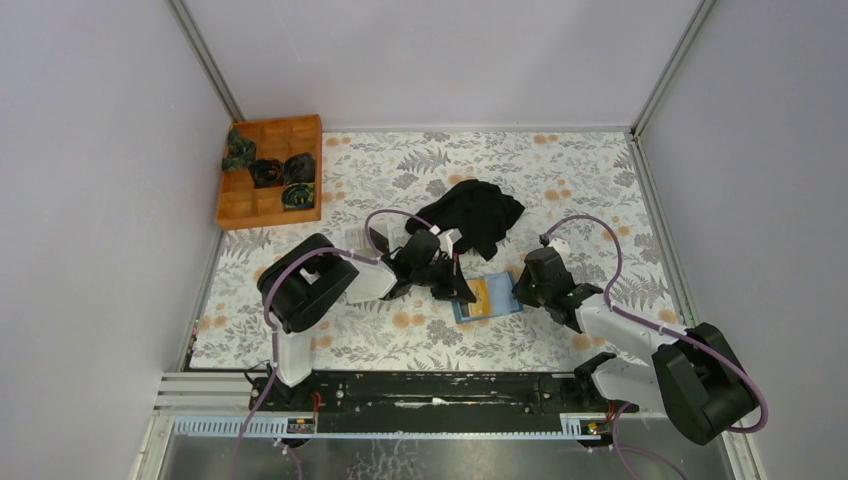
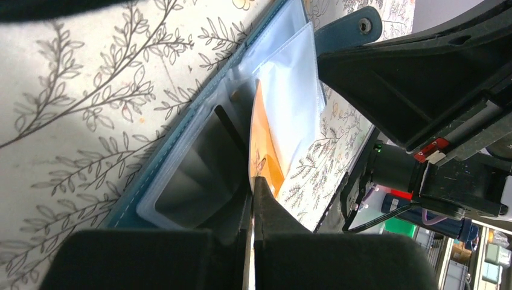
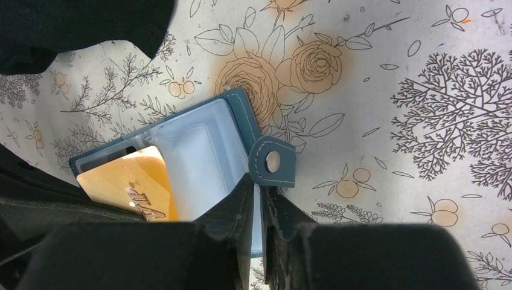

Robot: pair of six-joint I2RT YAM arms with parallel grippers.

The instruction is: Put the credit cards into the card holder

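The blue card holder [image 1: 500,292] lies open on the table, with clear sleeves. An orange card [image 1: 478,297] is at its sleeves; in the left wrist view the card [image 2: 265,145] stands tilted at the clear sleeve [image 2: 290,84]. My left gripper is shut at the card's lower edge; the card appears to sit between its fingertips. My right gripper is shut at the strap with a snap [image 3: 273,169] on the holder's right end; whether the strap is between the fingertips is unclear. The orange card [image 3: 127,178] also shows in the right wrist view.
A black cloth [image 1: 465,210] lies behind the holder. A wooden compartment box [image 1: 240,205] with dark items is at back left. Light items lie under the left arm, mostly hidden. The table's back right is clear.
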